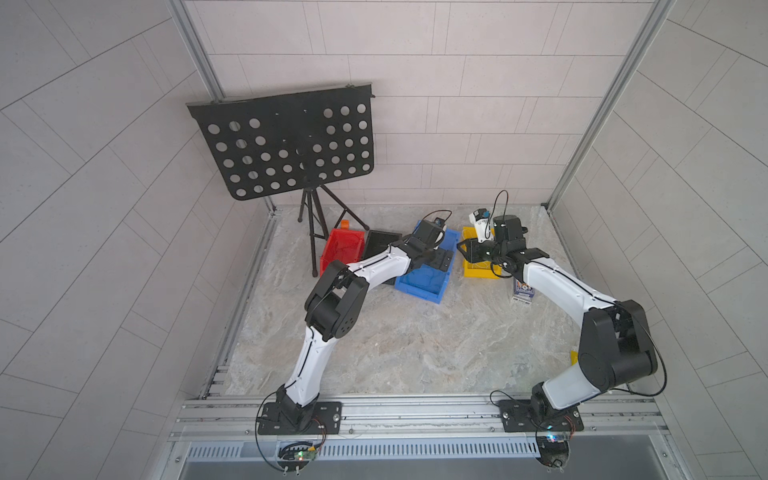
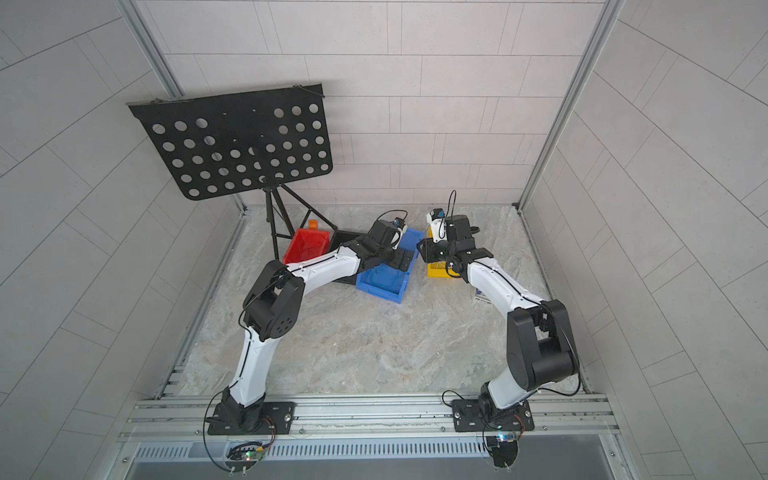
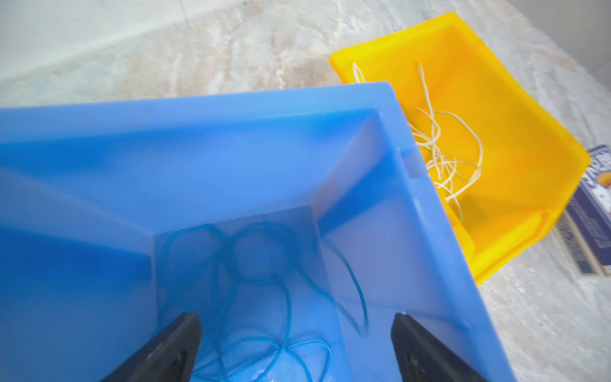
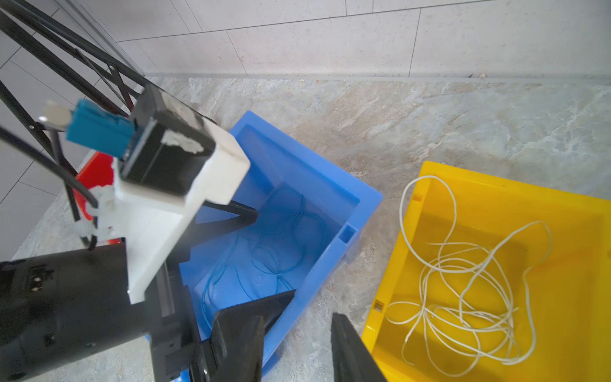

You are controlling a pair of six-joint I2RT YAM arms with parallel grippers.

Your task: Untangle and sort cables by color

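Note:
Blue cables [image 3: 261, 280] lie in loose loops on the floor of the blue bin [image 3: 420, 210]. My left gripper is open above them, with its fingers [image 4: 219, 226] reaching inside the bin and no cable between them. White cables [image 4: 471, 318] lie coiled in the yellow bin [image 4: 534, 184]; one loop bulges over that bin's left rim. Fingers apart and empty, my right gripper hangs over the gap between the blue and yellow bins. From overhead, both arms hide much of these two bins.
To the left are a red bin [image 1: 342, 246] and a black bin [image 1: 381, 242], the latter partly covered by my left arm. A black perforated stand [image 1: 296, 144] rises behind them. A small printed box [image 1: 523, 292] lies beside the yellow bin. The front of the table is clear.

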